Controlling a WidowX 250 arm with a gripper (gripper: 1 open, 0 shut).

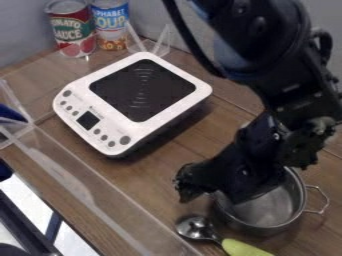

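My black gripper [201, 184] hangs over the left rim of a steel pot [267, 212] at the right front. Whether its fingers are open or shut is hard to make out. A spoon [198, 228] with a green handle lies just in front of the pot. A white induction cooker [128, 136] with a dark top sits to the upper left, apart from the gripper.
Two cans, tomato sauce [72, 28] and alphabet soup [110, 22], stand at the back left by the wall. A clear plastic edge runs along the left front of the wooden counter [150, 183]. Bare wood lies between cooker and pot.
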